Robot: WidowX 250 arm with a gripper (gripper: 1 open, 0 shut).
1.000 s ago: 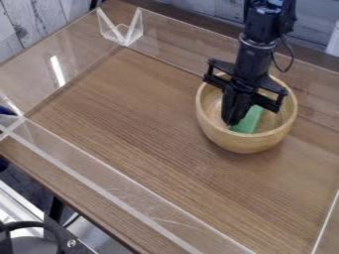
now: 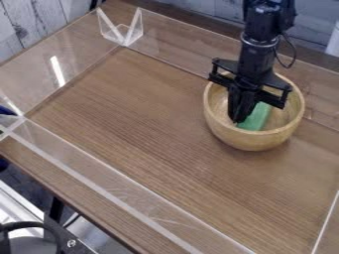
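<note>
A round tan wooden bowl [image 2: 239, 137] sits at the right of the wooden table, with a green object [image 2: 259, 117] inside it. My black gripper [image 2: 236, 112] reaches down from the top right into the bowl, its fingertips low beside the green object. The fingers look close together; whether anything is between them is hard to make out, as the gripper's body hides part of the bowl.
A clear, angular plastic holder [image 2: 122, 30] stands at the back left. The left and front of the wooden table [image 2: 119, 129] are bare. Dark cables lie beyond the lower-left edge.
The gripper body has shifted slightly and sits more upright, its fingertips still in the bowl. The bowl and green object have shifted slightly to the right.
</note>
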